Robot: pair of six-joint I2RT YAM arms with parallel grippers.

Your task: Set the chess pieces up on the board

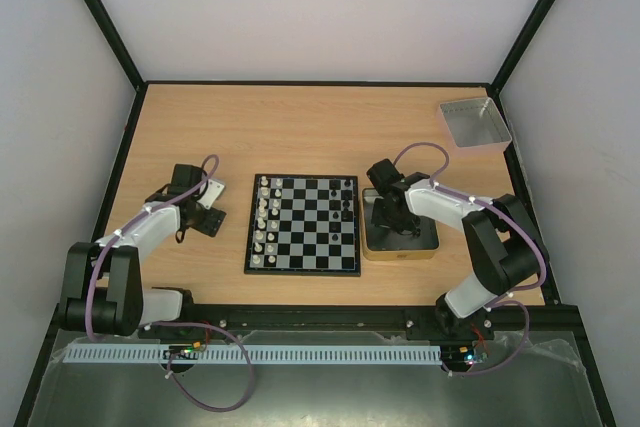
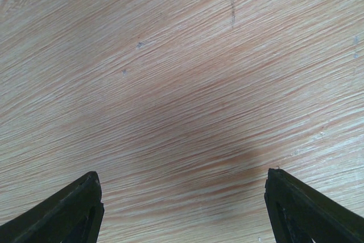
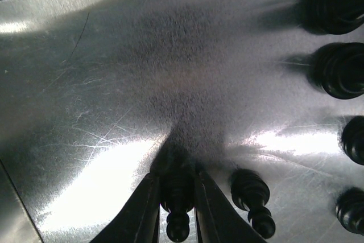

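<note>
The chessboard point(image 1: 304, 207) lies mid-table, white pieces along its left side and several black pieces on its right. My right gripper is down inside the bin point(image 1: 398, 254) beside the board, fingers on either side of a black piece point(image 3: 178, 221); whether they grip it is hard to tell. Another small black piece point(image 3: 250, 194) lies just right of it, with larger black pieces point(image 3: 339, 69) along the right. My left gripper stands open over bare wood at the table's left, nothing between its fingers.
An empty metal tray point(image 1: 475, 124) sits at the back right. The table behind the board is clear, as is the strip between the left arm and the board.
</note>
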